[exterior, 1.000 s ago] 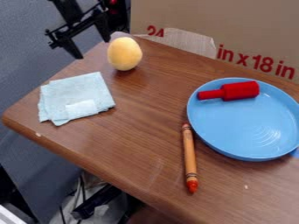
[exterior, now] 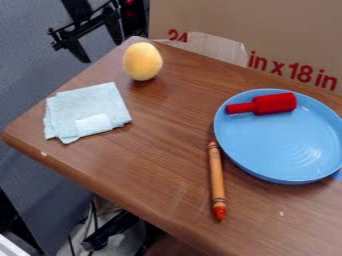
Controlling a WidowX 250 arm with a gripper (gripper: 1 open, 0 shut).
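Note:
My gripper [exterior: 70, 45] is at the top left, black, above the floor beyond the table's edge and left of a yellow egg-shaped object [exterior: 143, 61]; its fingers are too small and dark to read. A folded pale cloth [exterior: 86, 112] lies at the table's left. An orange crayon [exterior: 217, 182] with a red tip lies beside a blue plate [exterior: 278, 151], which holds a red rolling-pin-like object [exterior: 273, 103].
A cardboard box [exterior: 261, 35] stands along the back of the wooden table [exterior: 147, 170]. The table's middle and lower left are clear.
My gripper has moved slightly left over the last second. The objects on the table have not moved.

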